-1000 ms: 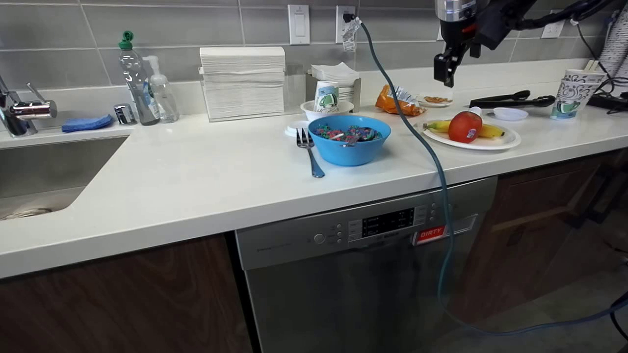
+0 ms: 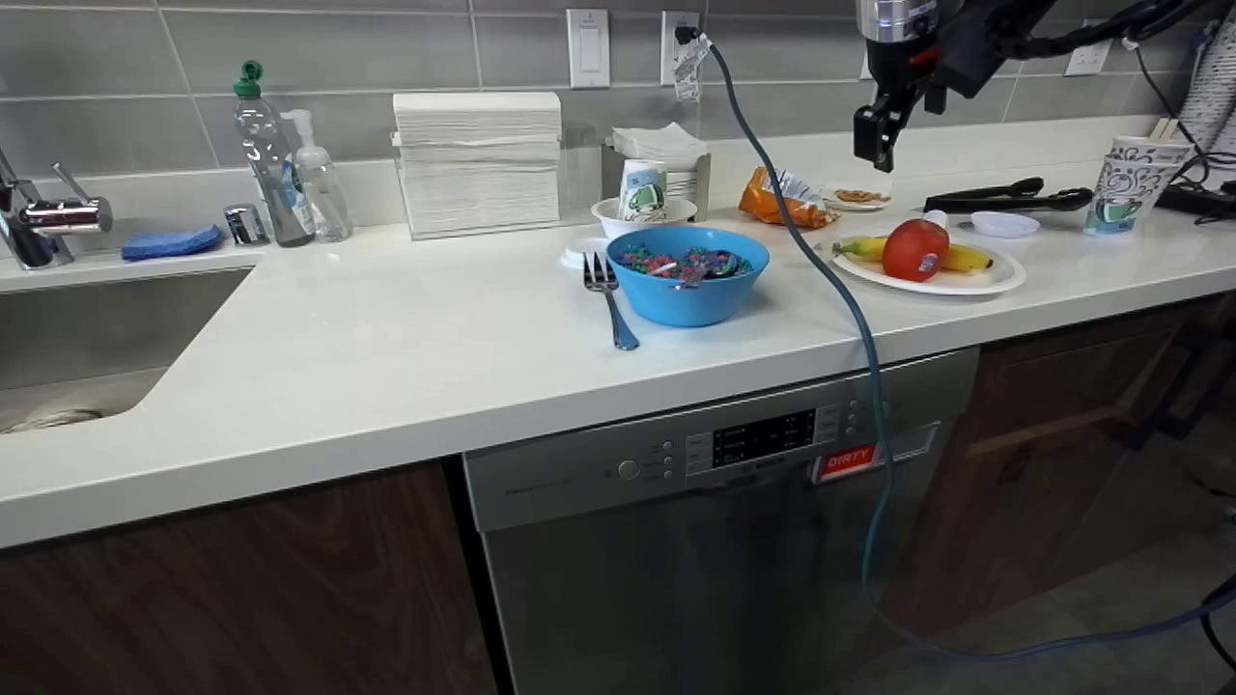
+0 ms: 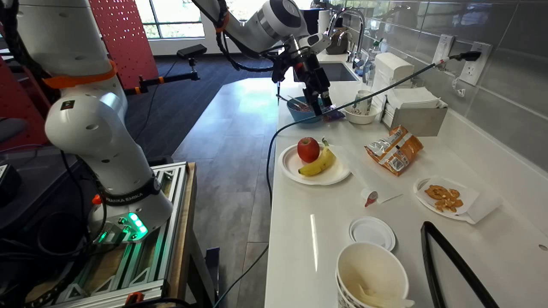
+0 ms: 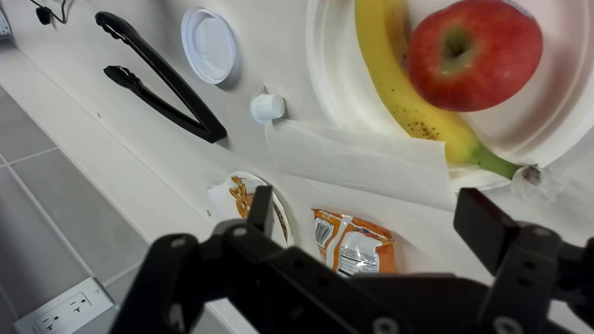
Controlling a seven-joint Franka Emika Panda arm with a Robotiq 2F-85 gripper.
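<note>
My gripper is open, its two black fingers far apart and nothing between them. It hangs in the air above the counter, seen also at the upper right of exterior view 1 (image 2: 877,139). Beneath it in the wrist view lies an orange snack bag (image 4: 356,245), partly covered by the gripper's body. A red apple (image 4: 476,53) and a yellow banana (image 4: 384,72) rest on a white plate (image 4: 328,83), clear of the fingers. A small plate of pretzels (image 4: 241,195) shows behind the left finger.
A cable (image 2: 800,232) runs from the wall outlet across the counter and down its front. A blue bowl (image 2: 684,303) of wrapped candies, with a fork (image 2: 617,319) beside it, stands left of the cable. Black tongs (image 4: 172,83) lie near the wall. Open counter (image 2: 406,324) stretches toward the sink.
</note>
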